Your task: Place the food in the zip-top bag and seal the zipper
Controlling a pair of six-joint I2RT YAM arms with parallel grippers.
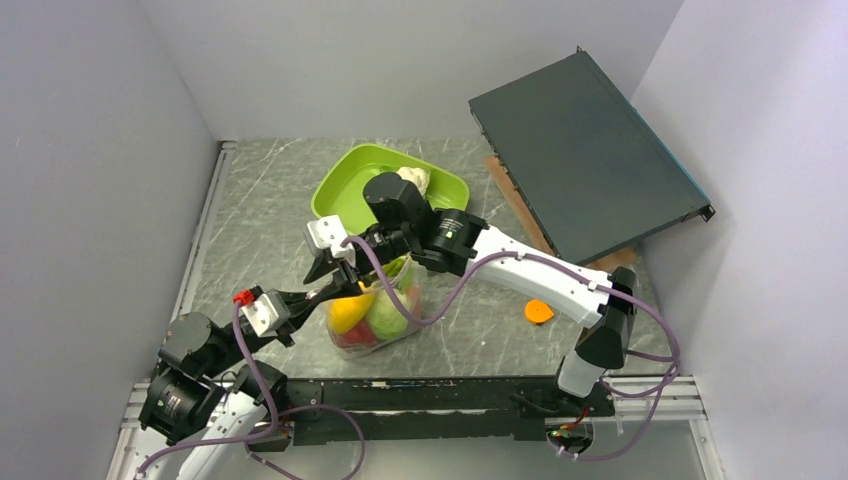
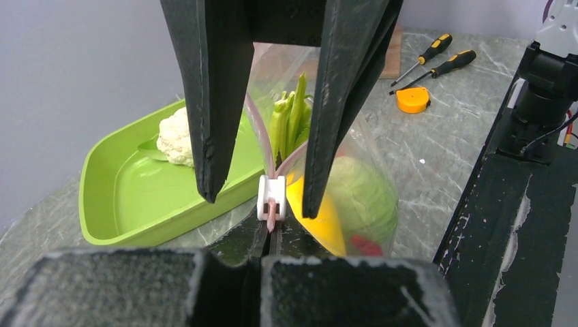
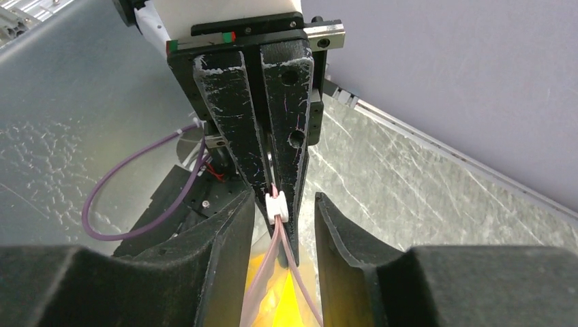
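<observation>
The clear zip top bag (image 1: 378, 348) stands on the table. Inside are a yellow food piece (image 1: 346, 314), a green cabbage-like food (image 1: 388, 318), something red (image 2: 367, 245) and long green vegetables (image 2: 290, 117). Its pink zipper strip (image 3: 293, 262) carries a white slider (image 2: 271, 197) at the near end. My left gripper is shut on the strip's end just behind the slider, as the right wrist view (image 3: 274, 197) also shows. My right gripper stands partly open, one finger (image 2: 217, 157) on each side of the slider, with gaps to it.
A green tray (image 1: 338, 190) behind the bag holds a cauliflower (image 2: 177, 137). An orange tape measure (image 2: 412, 100) and two screwdrivers (image 2: 453, 63) lie to the right. A big dark panel (image 1: 590, 150) covers the back right. The table's left side is free.
</observation>
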